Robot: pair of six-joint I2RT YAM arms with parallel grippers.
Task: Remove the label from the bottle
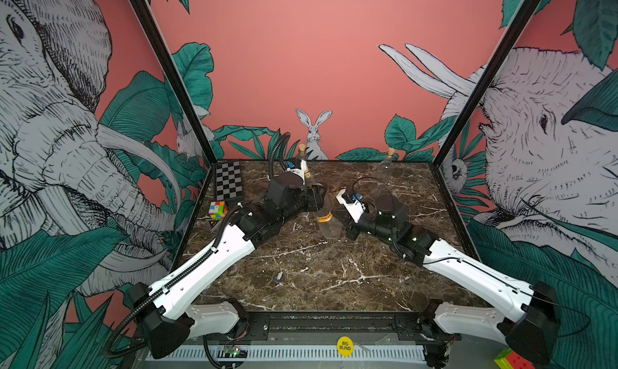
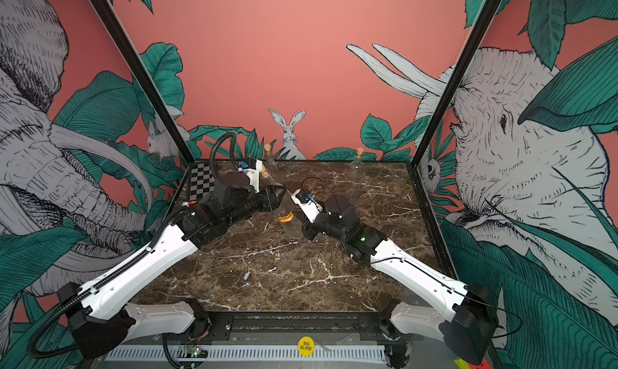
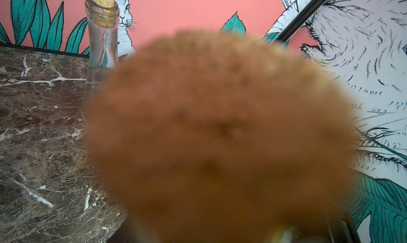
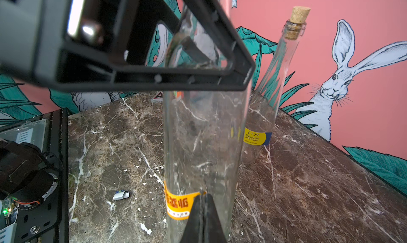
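A clear glass bottle with an orange label is held tilted near the middle of the table. My left gripper is shut on its upper part; the cork fills the left wrist view, blurred. Low on the bottle, the shut tips of my right gripper are at the orange label's right end, covering part of it. Whether anything thin is between them cannot be seen.
Two other corked bottles stand at the back, one with a yellow price label. A chessboard and puzzle cube lie at left. A small scrap lies on the marble table, whose front is fairly clear.
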